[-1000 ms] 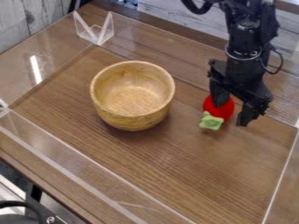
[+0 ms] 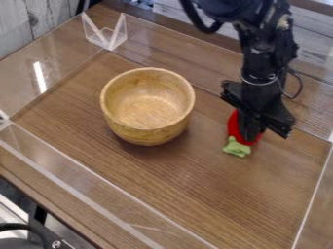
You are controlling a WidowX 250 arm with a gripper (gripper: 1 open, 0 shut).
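A red round object (image 2: 237, 124) with a green part (image 2: 237, 149) lies on the wooden table (image 2: 156, 195), right of a light wooden bowl (image 2: 148, 105). My black gripper (image 2: 260, 126) is down over the red object and covers much of it. Whether its fingers are open or shut on anything cannot be made out.
A clear angular plastic piece (image 2: 107, 31) stands at the back left. The front and right front of the table are clear. A dark cable or part shows at the lower left corner.
My gripper has come lower over the red object, its fingers drawing closer together and hiding more of it. The bowl has not moved.
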